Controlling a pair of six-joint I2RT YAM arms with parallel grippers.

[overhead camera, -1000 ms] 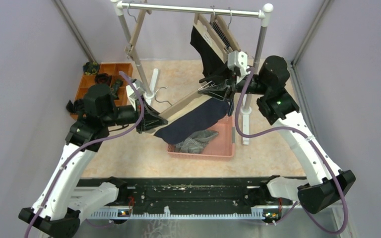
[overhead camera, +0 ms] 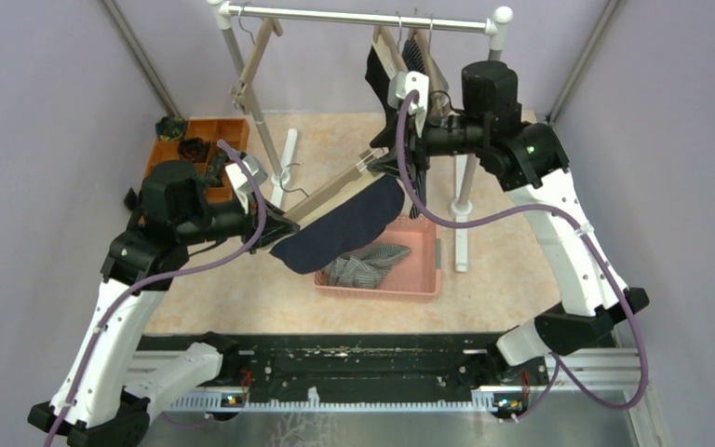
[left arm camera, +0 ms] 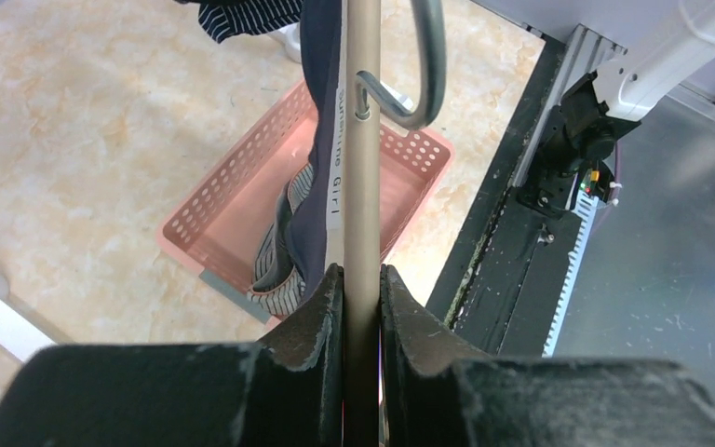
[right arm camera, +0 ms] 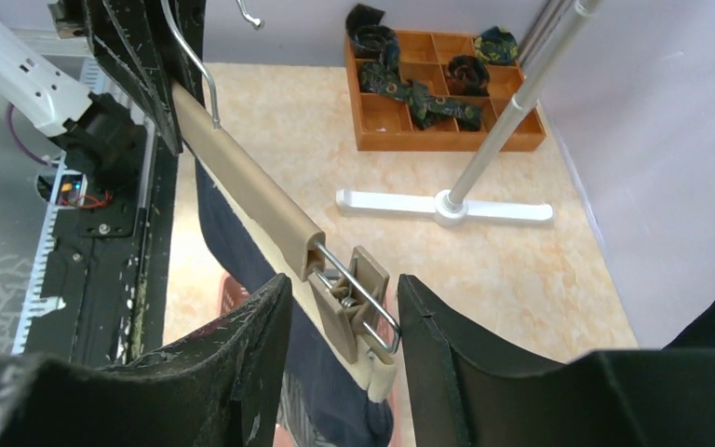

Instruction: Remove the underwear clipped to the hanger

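Note:
Dark navy underwear (overhead camera: 349, 226) with a pale waistband hangs along a wooden clip hanger (overhead camera: 328, 193), between the two arms. In the left wrist view, the fingers of my left gripper press on both sides of the hanger bar, near its metal hook (left arm camera: 428, 79). My right gripper stands open, its fingers on either side of the hanger's end clip (right arm camera: 346, 303). That clip's wire loop reaches close to one finger. The waistband (right arm camera: 372, 368) lies at the clip's jaws; whether it is still pinched there I cannot tell.
Below stands a pink basket (overhead camera: 419, 275) holding grey striped cloth (overhead camera: 370, 264). The rack's rail (overhead camera: 335, 14) carries other hangers, with dark garments hanging close behind my right gripper. An orange divided box (overhead camera: 219, 130) sits at the back left.
The hanger and underwear have shifted leftward with my left gripper. My right arm has moved left and toward the back, staying at the hanger's right end.

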